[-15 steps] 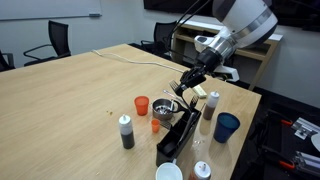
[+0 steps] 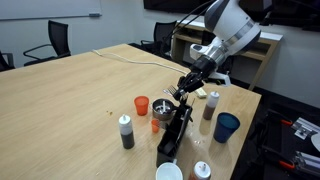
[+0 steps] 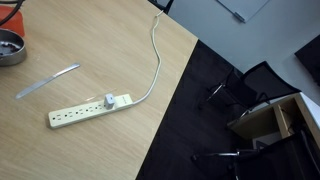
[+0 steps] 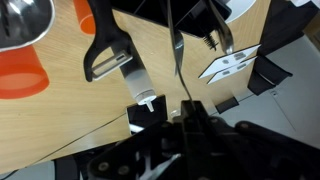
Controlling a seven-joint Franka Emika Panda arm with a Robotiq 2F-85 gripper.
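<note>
A long thin metal utensil (image 4: 175, 40) runs up from my gripper, which is shut on it. What kind of utensil it is, I cannot tell. In exterior view 1 my gripper (image 2: 183, 92) is just above the far end of a narrow black holder (image 2: 168, 151). Dark parts overlap there, so whether the utensil touches the holder does not show. Left of my fingers in the wrist view lies a black-handled peeler (image 4: 112, 48), beside a clear bottle (image 4: 137, 78).
A metal pot (image 2: 163, 117), a red cup (image 2: 142, 105) and a small orange cup (image 2: 155, 126) stand behind and left of the holder. A blue cup (image 2: 227, 126) is on its right; a white cup (image 2: 169, 172) in front. A power strip (image 3: 85, 112) lies on the table. The left side is otherwise clear.
The arm has shifted slightly down in exterior view 1. Around the holder's far end the dark outline now stands taller and narrower; the other objects look unmoved.
</note>
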